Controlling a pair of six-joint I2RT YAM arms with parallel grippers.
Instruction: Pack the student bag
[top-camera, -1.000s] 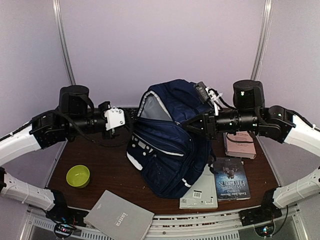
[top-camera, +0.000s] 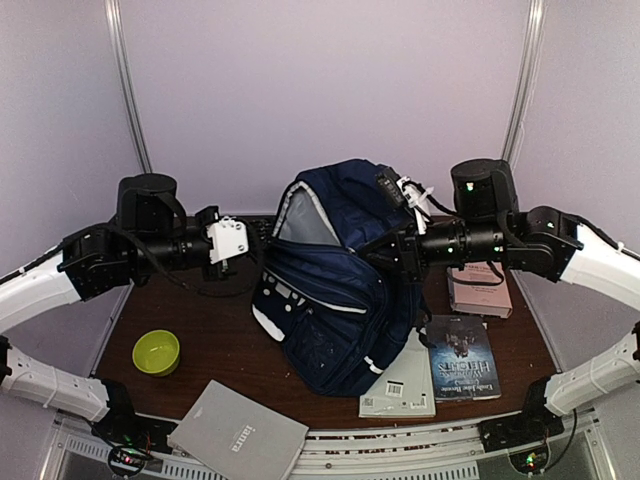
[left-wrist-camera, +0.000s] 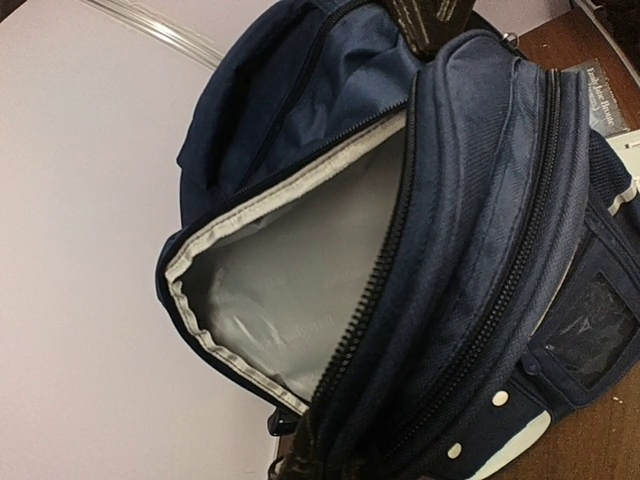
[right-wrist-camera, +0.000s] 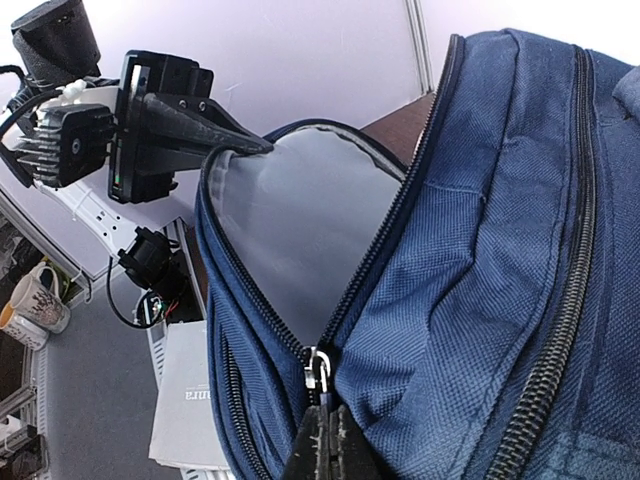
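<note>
A navy backpack (top-camera: 335, 320) stands tilted on the table, its main compartment partly unzipped, with the pale grey lining (left-wrist-camera: 310, 260) showing inside. At the left end of the opening, my left gripper (top-camera: 264, 250) is shut on the bag's edge; the right wrist view shows its dark fingers (right-wrist-camera: 205, 130) pinching the rim. My right gripper is shut at the other end of the opening, its tips on the silver zipper pull (right-wrist-camera: 318, 368). The pull's tab appears to run between those fingertips. What lies deep in the bag is hidden.
Front left lies a grey laptop-like slab (top-camera: 240, 432), with a green bowl (top-camera: 156, 353) behind it. Right of the bag are a pale flat packet (top-camera: 402, 385), a dark blue book (top-camera: 463, 358) and a pink book (top-camera: 479, 292). Bare table (top-camera: 215, 325) shows left of the bag.
My right gripper and arm have shifted slightly left along the bag's opening. The left gripper and the bag's base stay in place.
</note>
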